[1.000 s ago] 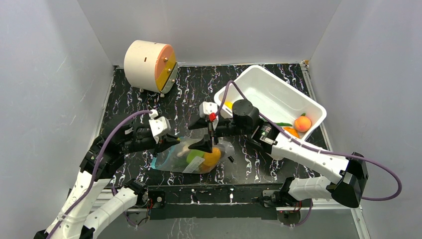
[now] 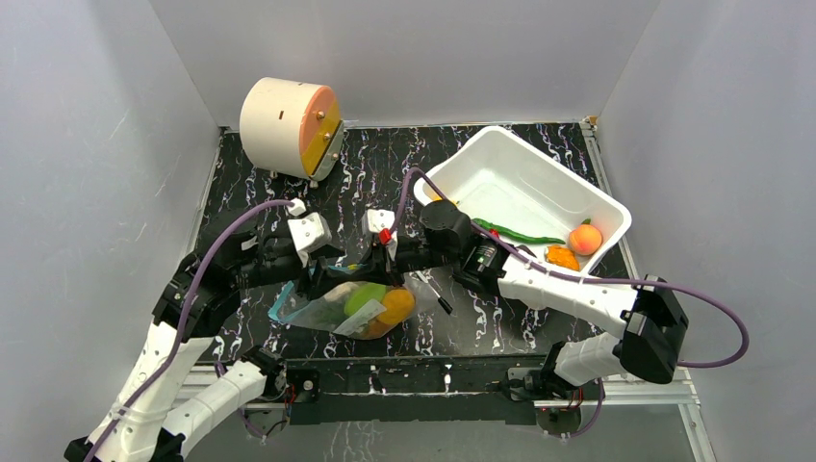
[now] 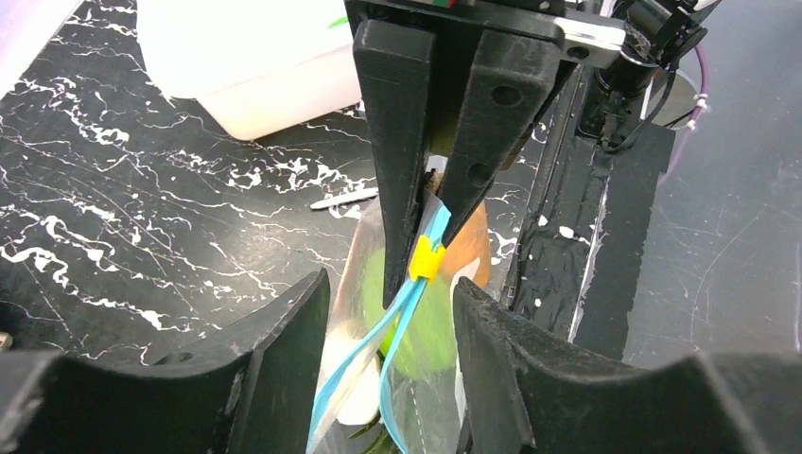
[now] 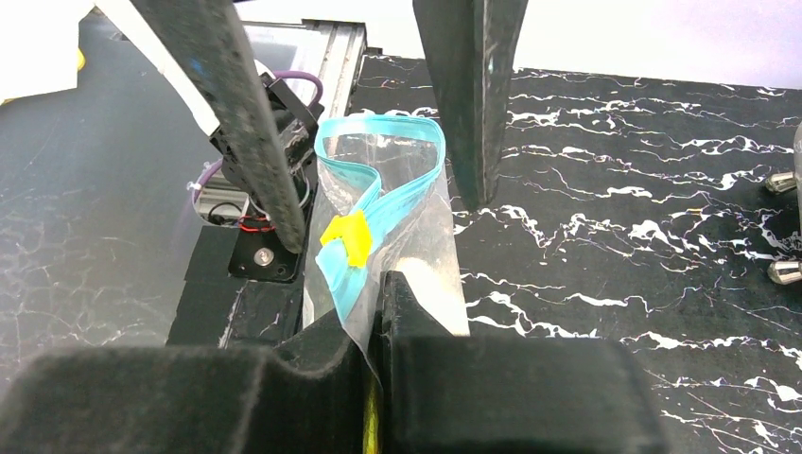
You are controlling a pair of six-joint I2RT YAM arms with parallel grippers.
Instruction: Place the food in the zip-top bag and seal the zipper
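The clear zip top bag (image 2: 327, 315) lies at the table's front, holding a green food (image 2: 366, 296), an orange one (image 2: 397, 304) and some paler food. Its blue zipper strip (image 4: 409, 196) spreads into a loop on the side away from my right gripper; the yellow slider (image 3: 427, 259) sits by that gripper's fingertips. My right gripper is shut, the bag's thin film pinched in its fingers. The left gripper stands open, a finger on either side of the zipper's looped end, apart from it. From above, the arms hide the zipper's middle.
A white bin (image 2: 614, 207) at the right holds a peach (image 2: 585, 238), a green pepper (image 2: 527, 237) and an orange piece (image 2: 562, 257). A round drawer unit (image 2: 279, 120) stands at the back left. The table between them is clear. A pen (image 2: 443, 302) lies beside the bag.
My right gripper has moved left and closed on the bag's end near the left gripper. The bag has shifted slightly left. The left gripper's fingers are now parted around the zipper end.
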